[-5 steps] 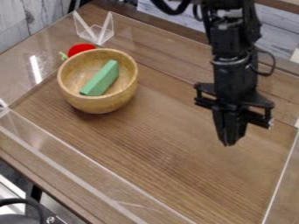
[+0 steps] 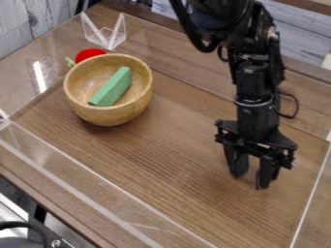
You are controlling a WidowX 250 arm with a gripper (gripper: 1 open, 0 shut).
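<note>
My black gripper hangs low over the right side of the wooden table, its fingertips pointing down near the tabletop. I cannot tell whether it is open or shut, and nothing held can be made out. At the upper left, a wooden bowl holds a green block.
A red round object and a white wire-like item sit behind the bowl near the back left edge. The middle and front of the table are clear, apart from dark cabling at the bottom left corner.
The arm and gripper have moved downward toward the tabletop at the right. The bowl and green block have stayed in place.
</note>
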